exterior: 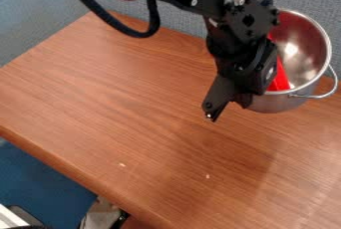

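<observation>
My black gripper (220,102) hangs over the back right of the wooden table, in front of and overlapping the left side of a steel pot (301,49) with side handles. A red object (278,78) shows inside the pot, partly hidden by the gripper. Whether the gripper's fingers are open or shut, and whether anything is between them, I cannot tell from this angle.
The left and middle of the table (120,123) are bare. A grey padded wall (40,19) runs along the back. Blue floor and some equipment show past the table's front left edge.
</observation>
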